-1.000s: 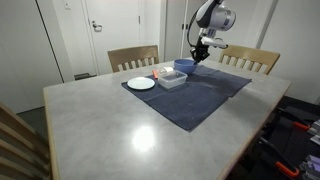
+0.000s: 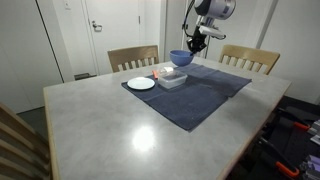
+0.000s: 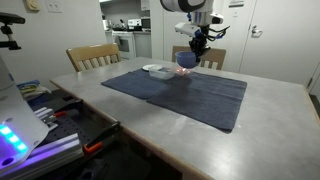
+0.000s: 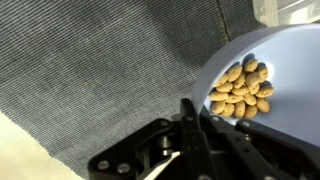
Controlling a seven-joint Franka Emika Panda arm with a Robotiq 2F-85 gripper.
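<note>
A blue bowl (image 2: 181,58) is held up above the far part of the table, near the clear container. Its rim is between the fingers of my gripper, which is shut on it. Inside the bowl (image 4: 292,70), seen from above in the wrist view, several tan nuts (image 4: 240,92) lie together. In the second exterior view the bowl (image 3: 187,60) hangs below the dark gripper (image 3: 203,46), just behind and to the right of the clear container (image 3: 163,73). Its underside appears clear of the table.
A white plate (image 2: 141,84) lies left of the clear container (image 2: 173,80). Small orange and white items are behind the container. Dark cloth (image 2: 195,105) covers part of the table, and its left side is bare. Chairs (image 2: 134,57) stand round the table.
The bowl has risen in my gripper and shifted slightly left, toward the container. The container, plate and cloth have stayed where they were.
</note>
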